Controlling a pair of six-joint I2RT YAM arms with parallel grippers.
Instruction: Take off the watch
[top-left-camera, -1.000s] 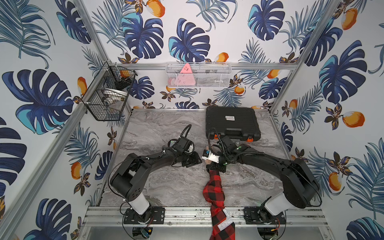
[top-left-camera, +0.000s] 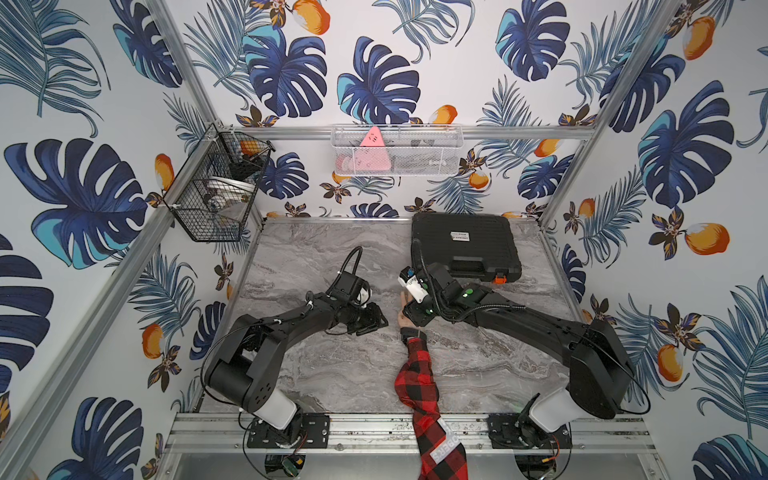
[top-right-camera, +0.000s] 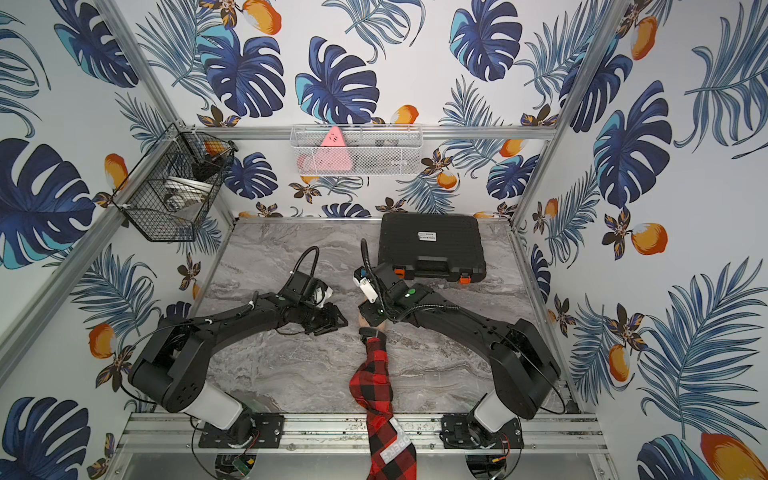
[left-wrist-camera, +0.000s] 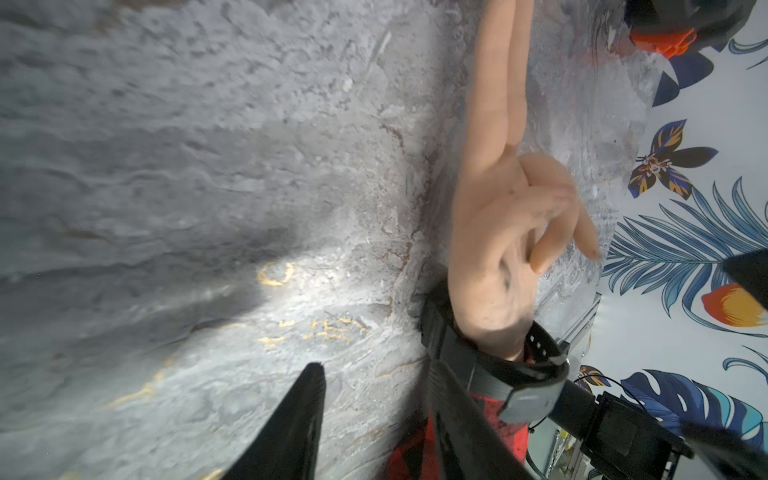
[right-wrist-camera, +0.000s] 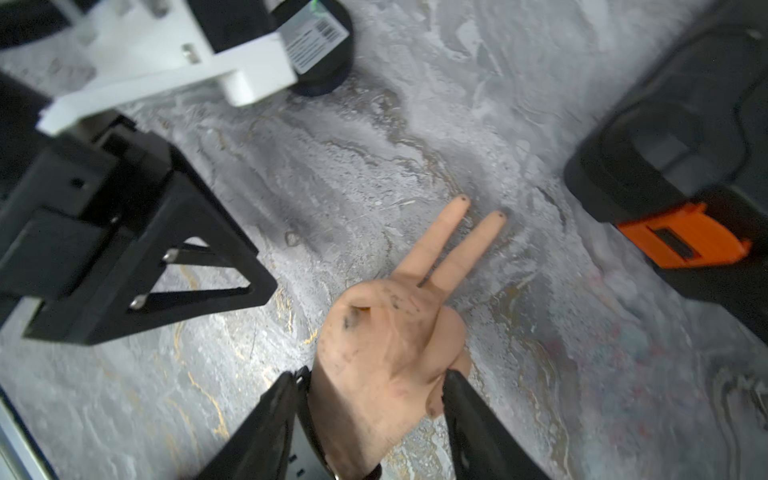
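A mannequin hand (right-wrist-camera: 372, 352) with two fingers extended lies on the marble table, attached to a red plaid sleeve (top-left-camera: 428, 400). A dark watch band (left-wrist-camera: 504, 376) circles its wrist. My left gripper is open beside the wrist, nothing between its fingertips. My right gripper hangs over the palm and wrist, open, its fingertips either side of the hand in the right wrist view; whether they touch it I cannot tell.
A black case (top-right-camera: 432, 240) with orange latches lies at the back right. A wire basket (top-left-camera: 224, 192) and a white rack (top-left-camera: 397, 160) hang on the walls. The table's left part is clear.
Both arms have shifted left; the right gripper has also moved up and back over the hand. The sleeve has shifted slightly left since a second ago.
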